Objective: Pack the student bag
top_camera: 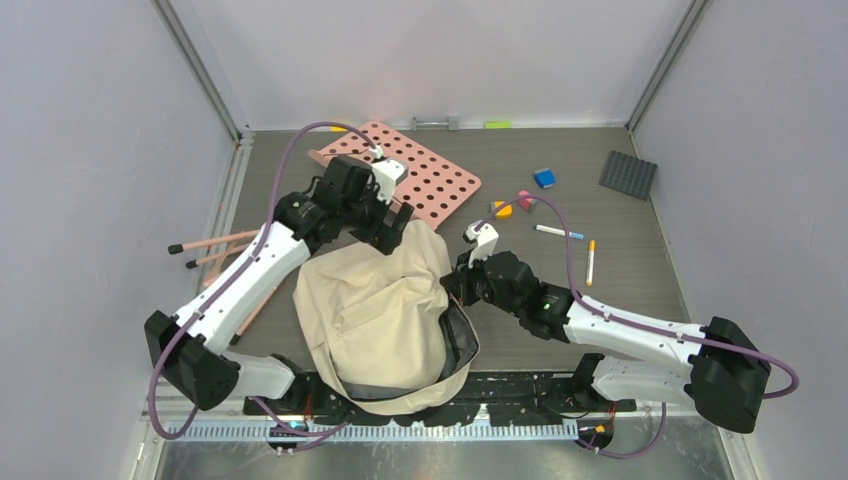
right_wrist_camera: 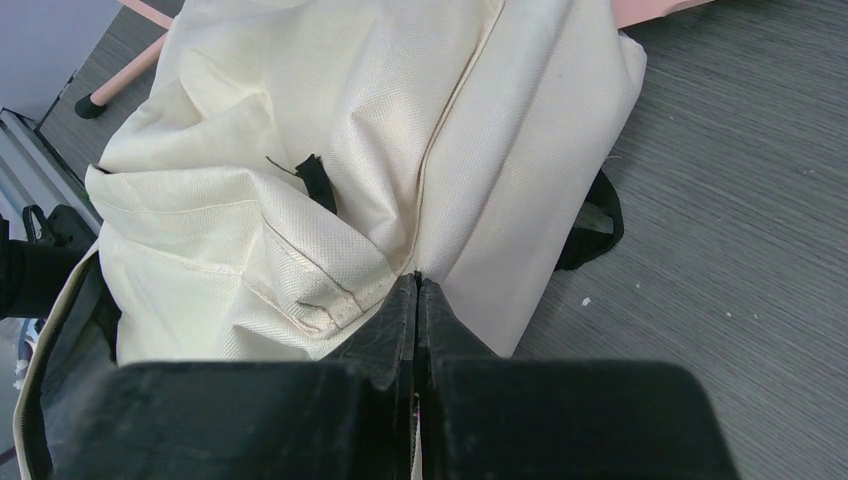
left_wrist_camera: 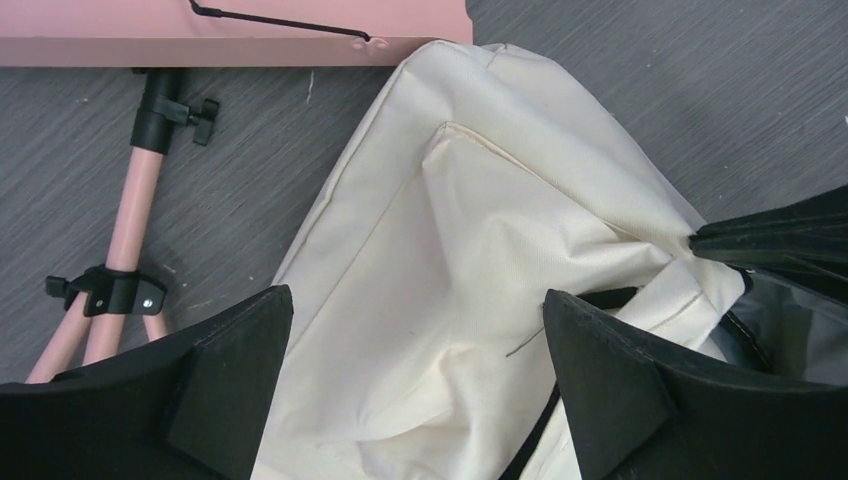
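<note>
A cream cloth bag [top_camera: 385, 310] lies crumpled in front of the arms, its dark-lined opening [top_camera: 458, 338] facing the front and right. My right gripper is shut on the bag's cloth at its right side, along a seamed edge. Above the bag's upper part hangs my left gripper, fingers wide apart, with nothing held between them; the bag's cloth [left_wrist_camera: 480, 230] lies beneath. A black strap end [right_wrist_camera: 316, 183] shows on the bag in the right wrist view. The bag's inside is mostly hidden.
A pink perforated board [top_camera: 420, 170] on folding pink legs [top_camera: 215, 243] lies behind and left of the bag. To the right are blue [top_camera: 544, 178], pink and yellow blocks, two markers [top_camera: 590, 263] and a dark ridged pad [top_camera: 628, 174]. The right floor is partly clear.
</note>
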